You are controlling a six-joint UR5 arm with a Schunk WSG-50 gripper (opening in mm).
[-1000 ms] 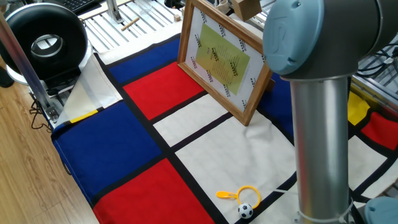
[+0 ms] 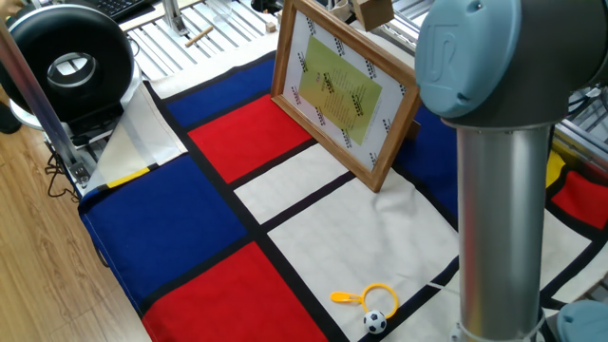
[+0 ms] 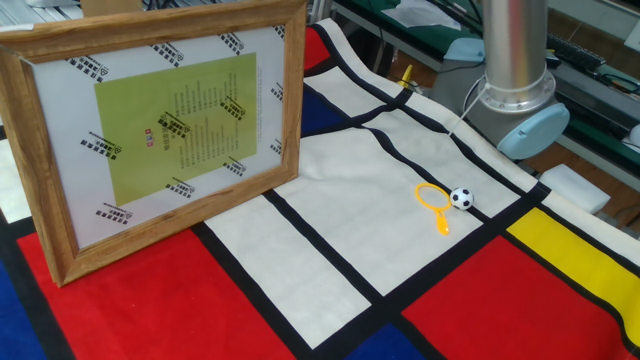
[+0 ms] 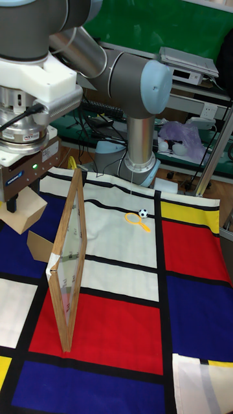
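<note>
In exterior view 3 my gripper (image 4: 12, 204) hangs at the left edge, behind and left of the picture frame. A tan box-like block (image 4: 22, 211) is right at its dark fingers, tilted, but the view does not show whether they grip it. Exterior view 1 has only part of this block (image 2: 373, 11) at the top edge. The wooden picture frame (image 3: 286, 120), with a green sheet inside, stands upright on the patterned cloth, its brown back support (image 4: 40, 244) behind it. A yellow ring with a handle (image 2: 381, 286) lies beside a small soccer ball (image 2: 375, 322).
The coloured cloth (image 2: 161, 228) covers the table, with wide bare areas around the frame. A black round device (image 2: 66, 66) stands at the left in exterior view 1. The arm's upright metal link (image 2: 499, 228) blocks part of the right side there.
In exterior view 1 the arm's metal link and blue-capped joint have shifted right. The tan block at the top edge moved very slightly left. Frame, ring and ball stayed put.
</note>
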